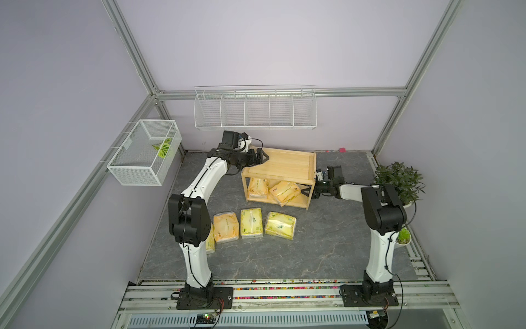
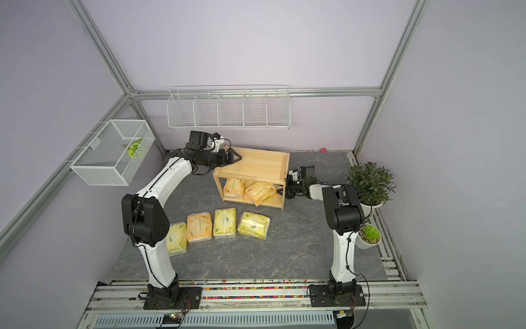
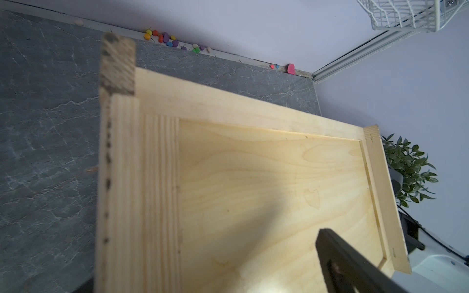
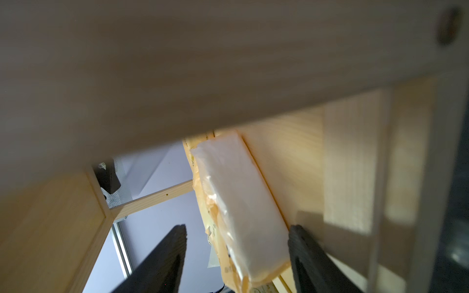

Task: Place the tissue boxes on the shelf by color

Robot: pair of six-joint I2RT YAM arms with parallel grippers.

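Note:
The wooden shelf (image 1: 286, 164) stands mid-table. Two orange tissue packs lie on its lower level: an upright-set left pack (image 1: 258, 188) and a slanted right pack (image 1: 284, 192) whose front corner sticks out. My right gripper is open at the shelf's right opening, its fingertips either side of the slanted pack's near end; contact cannot be told. At the shelf's top left edge, my left gripper (image 1: 264, 156) stands open, fingers wide apart. On the table in front lie an orange pack (image 2: 199, 226) and yellow packs, a left one (image 2: 177, 238), a middle one (image 2: 224, 222) and a right one (image 2: 253, 224).
The shelf's side rail (image 4: 195, 73) passes close above my right gripper. A leafy plant (image 2: 371, 179) and a small succulent (image 2: 369, 234) stand along the right edge. A white wire basket (image 1: 145, 152) hangs at left, another rack (image 1: 256, 109) at the back. The front right table is clear.

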